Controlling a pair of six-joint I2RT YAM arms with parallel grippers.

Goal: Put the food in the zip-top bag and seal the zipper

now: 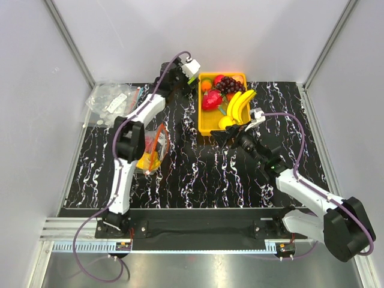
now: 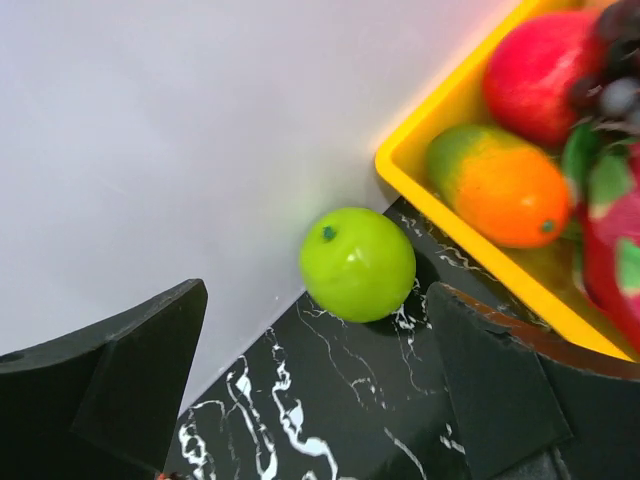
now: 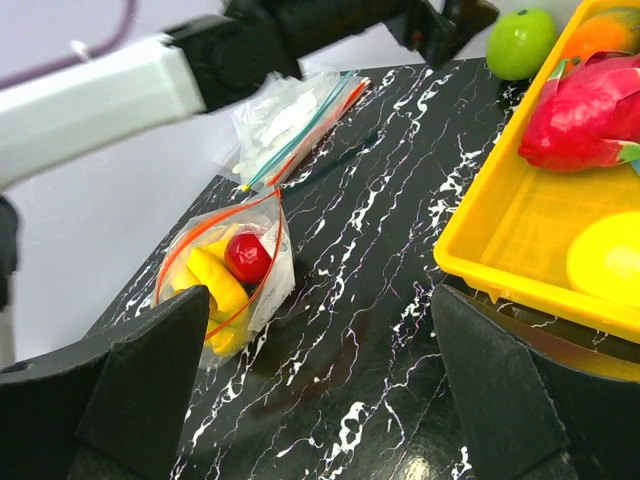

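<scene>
My left gripper [image 1: 186,78] stands open over a green apple [image 2: 356,263], which rests on the marble counter between the back wall and the yellow bin [image 1: 204,123]; nothing is between its fingers. An open zip-top bag [image 1: 150,153] with red-orange rim, holding yellow fruit and a red one [image 3: 246,256], sits left of centre. My right gripper [image 1: 231,135] is open at the bin's front edge. The bin holds bananas [image 1: 240,105], grapes [image 1: 229,85], a dragon fruit [image 3: 575,125], an orange-green mango [image 2: 510,190] and other fruit.
Flat empty bags [image 1: 111,105] lie at the back left. Walls border the counter at back and sides. The counter's front middle and far right are clear.
</scene>
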